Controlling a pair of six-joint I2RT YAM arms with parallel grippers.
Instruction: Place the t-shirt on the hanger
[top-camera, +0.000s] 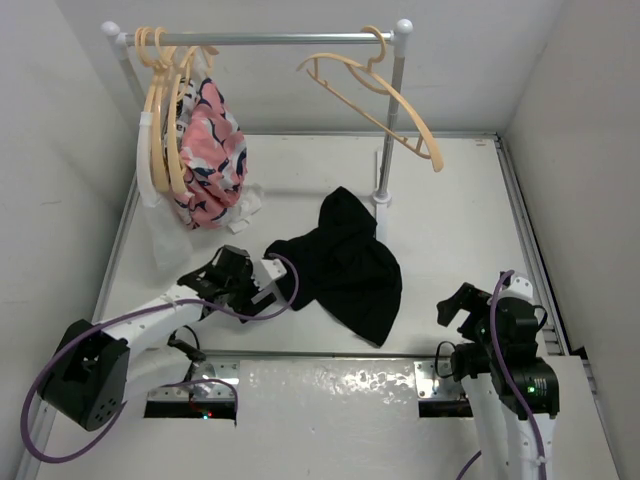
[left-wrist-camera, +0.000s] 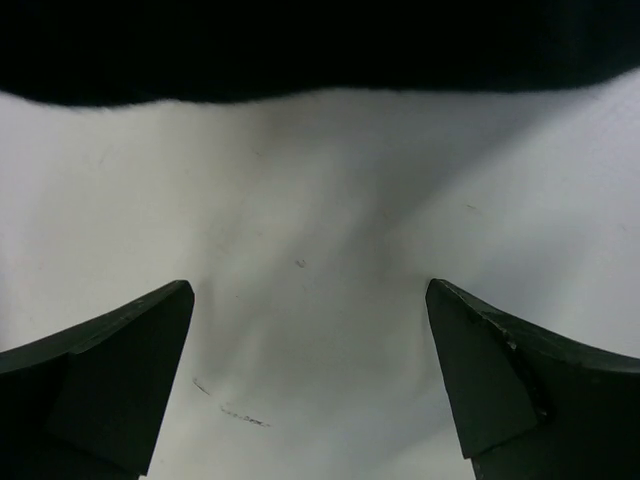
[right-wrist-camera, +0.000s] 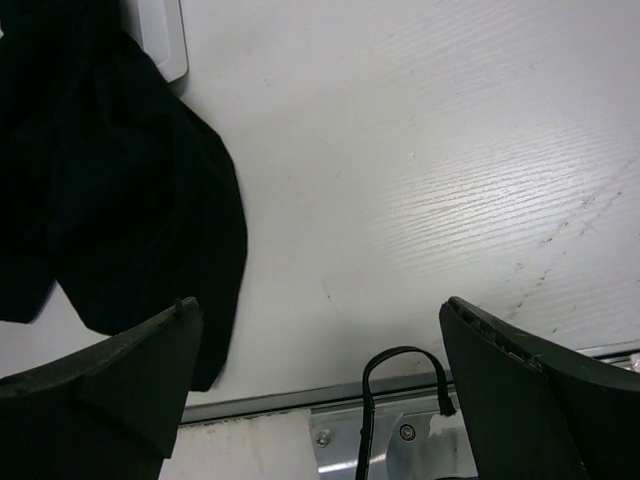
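Observation:
A black t-shirt (top-camera: 340, 260) lies spread and crumpled on the middle of the white table. In the left wrist view the shirt's edge (left-wrist-camera: 320, 50) crosses the top of the picture. My left gripper is open close over the bare table beside that edge, nothing between its fingers. The right gripper is open too, at the table's front right corner, well apart from the shirt (right-wrist-camera: 140, 190), which fills the left of its view. An empty light tan plastic hanger (top-camera: 385, 95) hangs by its hook at the right end of the rail.
A metal rail (top-camera: 270, 39) spans the back on silver posts with white knobs. At its left end hang several hangers and a pink patterned garment (top-camera: 213, 155). A rail foot (right-wrist-camera: 163, 35) stands against the shirt's far side. Table right of the shirt is clear.

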